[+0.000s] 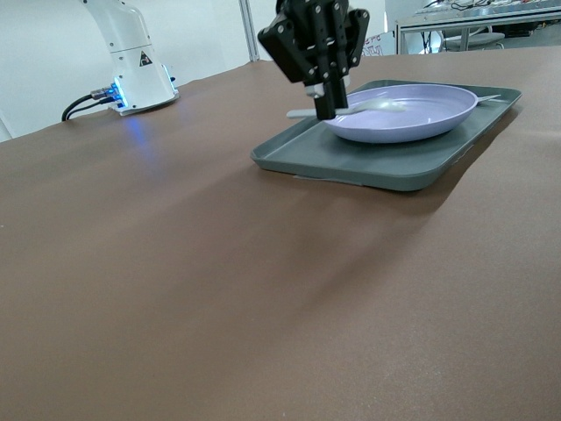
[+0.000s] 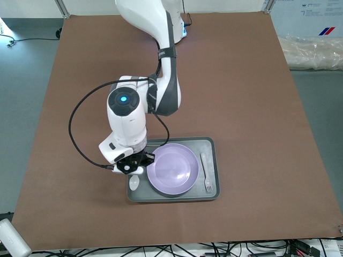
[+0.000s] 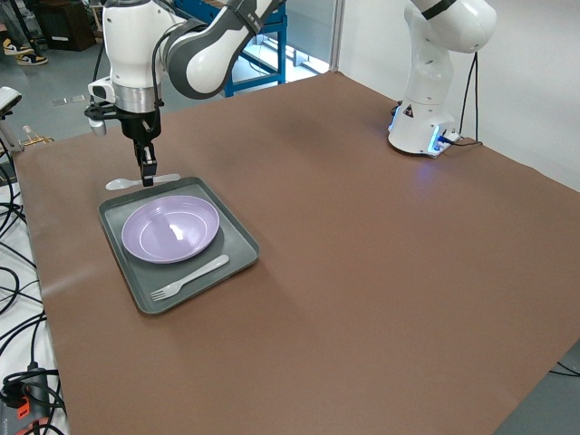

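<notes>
A grey tray point(image 2: 198, 194) holds a lavender plate point(image 2: 172, 169) and a white fork point(image 2: 207, 172); in the right view the fork point(image 3: 188, 279) lies beside the plate. My gripper point(image 3: 148, 179) is over the tray's far edge, with a white spoon point(image 3: 120, 184) at its fingertips, apparently shut on it. In the left view the spoon point(image 2: 134, 182) is at the tray's left side, its handle hidden under the gripper. In the top view the spoon point(image 1: 300, 113) is horizontal at the fingertips, above the tray.
Most of the brown table point(image 2: 252, 107) is clear around the tray. My white robot base point(image 3: 420, 127) stands at the table's edge. Cables run along the front edge.
</notes>
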